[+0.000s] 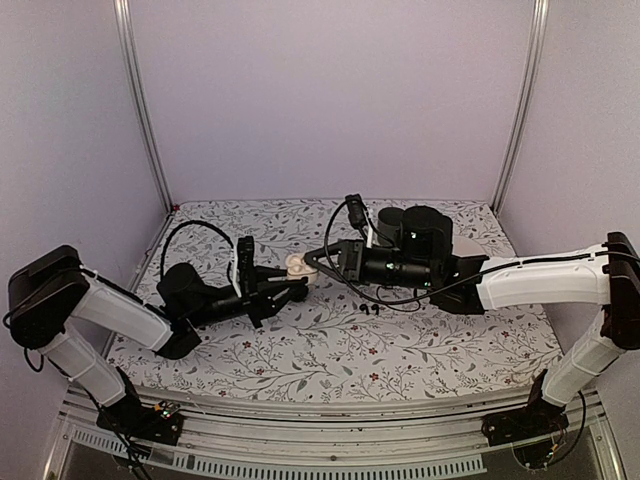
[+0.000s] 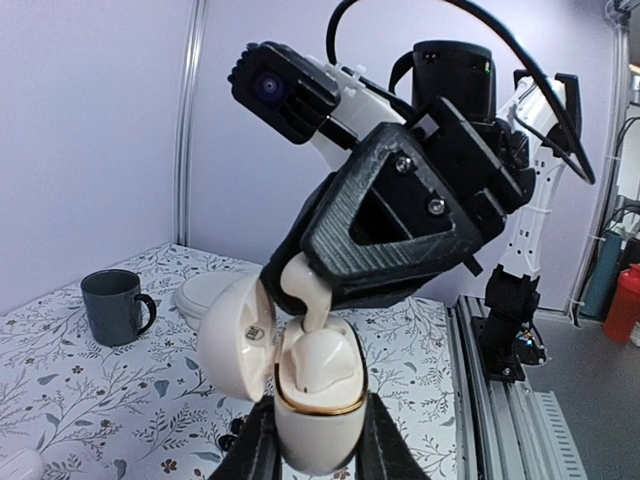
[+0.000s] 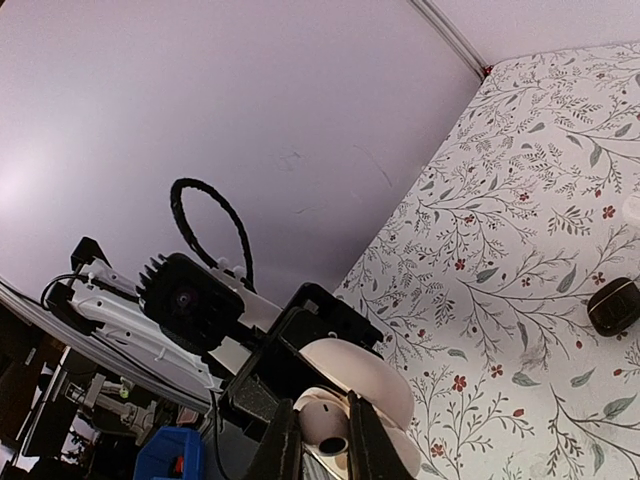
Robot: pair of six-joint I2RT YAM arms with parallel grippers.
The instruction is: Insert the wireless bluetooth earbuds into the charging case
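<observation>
The white charging case (image 2: 320,420), lid (image 2: 235,335) flipped up, is held upright in my left gripper (image 1: 285,285) over the table's middle; in the left wrist view the fingers grip its lower body. My right gripper (image 1: 318,258) is shut on a white earbud (image 2: 305,285), which is at the case's open top, stem down. In the right wrist view the earbud (image 3: 323,423) sits between the fingertips, with the case behind it. Whether it is seated in its slot I cannot tell.
A dark mug (image 2: 112,305) and a white round container (image 2: 205,290) stand at the back. A small black case (image 3: 613,305) and several small black pieces (image 1: 370,309) lie on the floral table (image 1: 330,370). The front of the table is clear.
</observation>
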